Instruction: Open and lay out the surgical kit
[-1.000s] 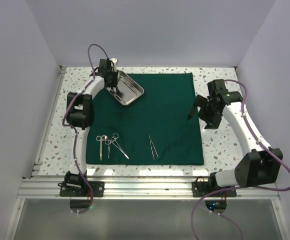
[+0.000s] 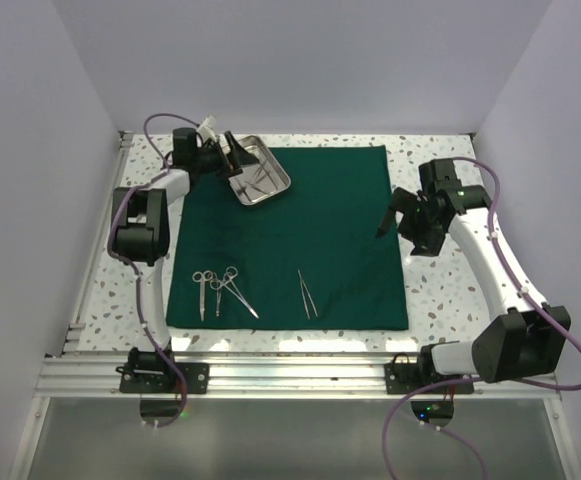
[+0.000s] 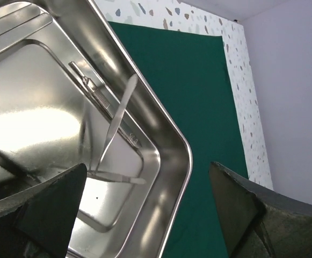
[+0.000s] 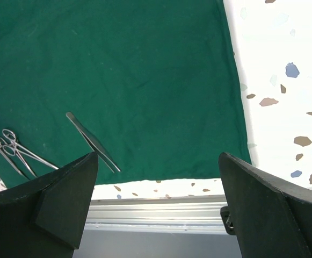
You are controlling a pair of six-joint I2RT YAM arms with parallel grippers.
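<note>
The metal tray [image 2: 276,191] lies slanted at the back left of the green cloth [image 2: 300,230]. In the left wrist view, tweezers [image 3: 114,129] rest inside it, one tip leaning on the wall, with a scalpel handle [image 3: 95,92] along that side. My left gripper is open above the tray's corner, nothing between its fingers. Several scissor-handled instruments [image 2: 225,285] lie at the cloth's front left, and another pair of tweezers [image 2: 307,294] lies to their right. Over the cloth's right edge my right gripper stands open and empty.
Speckled white tabletop [image 2: 435,300] borders the cloth. A metal rail [image 2: 290,370] runs along the front, and walls rise at the back and sides. The cloth's middle and right are bare.
My left gripper was shut over the tray a second ago; it has since opened and its arm has shifted left. More of the tray's inside shows. The right arm has hardly moved.
</note>
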